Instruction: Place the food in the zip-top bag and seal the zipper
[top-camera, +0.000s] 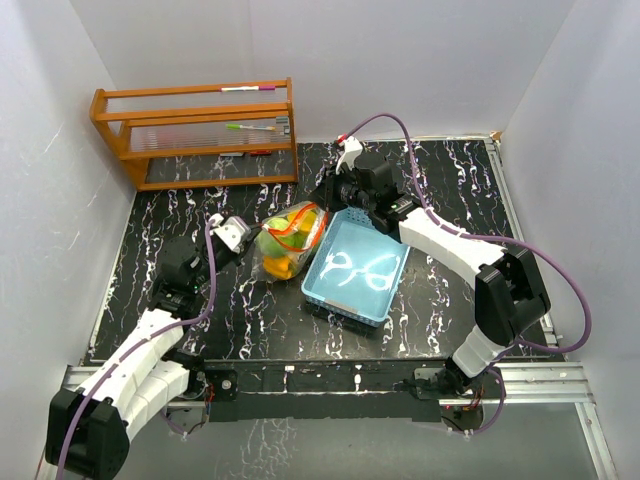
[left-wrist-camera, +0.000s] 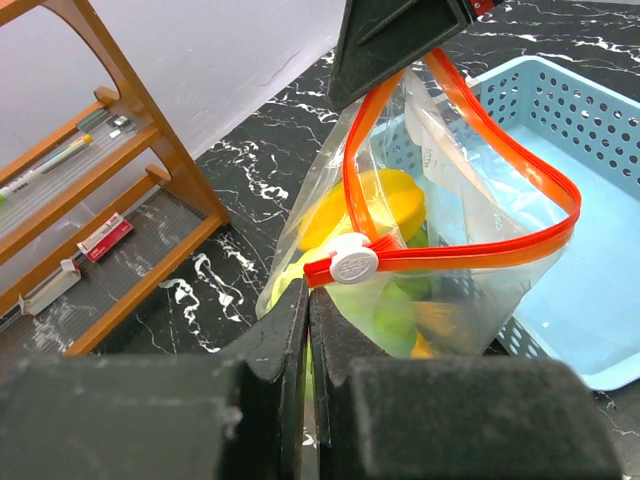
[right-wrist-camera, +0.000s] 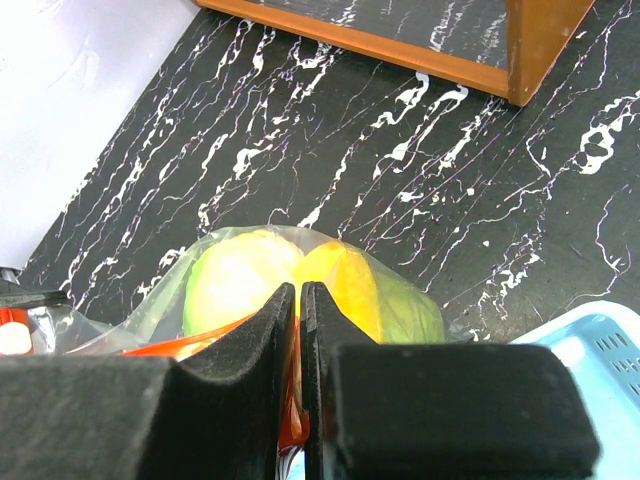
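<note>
A clear zip top bag with an orange zipper holds yellow and green food pieces. The zipper's two strips stand apart, joined at the end bearing a white slider. My left gripper is shut, its tips right at that end just below the slider, with nothing visible between its fingers. My right gripper is shut on the bag's orange zipper edge at the other end. In the top view the bag hangs between my left gripper and right gripper.
A light blue basket stands empty beside the bag to the right. At the back left is a wooden rack with pens on it. The dark marbled tabletop is clear in front of the bag.
</note>
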